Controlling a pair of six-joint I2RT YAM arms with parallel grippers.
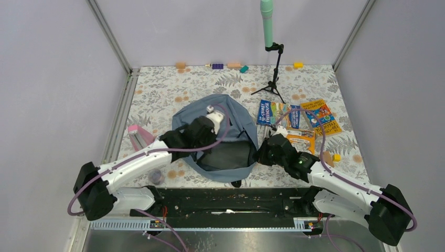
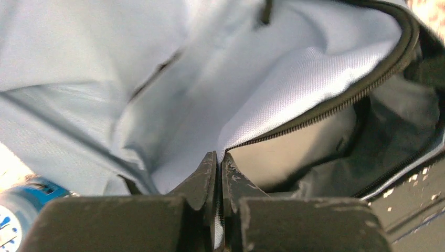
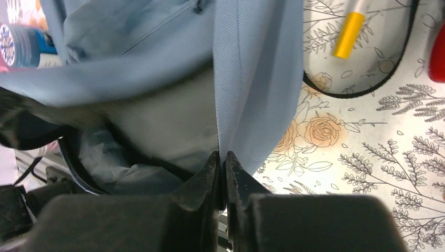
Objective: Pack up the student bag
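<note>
The blue-grey bag [image 1: 210, 113] lies at the middle of the table, its mouth spread to show a dark, empty-looking inside [image 1: 225, 156]. In the left wrist view, an edge of the bag's fabric [image 2: 302, 84] runs down into the tips of my left gripper, which is shut on it. On the bag's right side my right gripper is shut on another fold of the fabric [image 3: 231, 79]. Several books lie to the right: a blue one [image 1: 265, 113], a yellow-orange one [image 1: 326, 118] and an orange one [image 1: 302, 139] partly behind the right arm.
A pink item [image 1: 140, 137] lies left of the bag, with a blue-and-white jar [image 2: 29, 210] beside it. A yellow-ended stick [image 3: 350, 34] and a red object [image 3: 438, 58] lie right of the bag. Behind stands a black tripod [image 1: 273, 84]; small blocks line the back edge.
</note>
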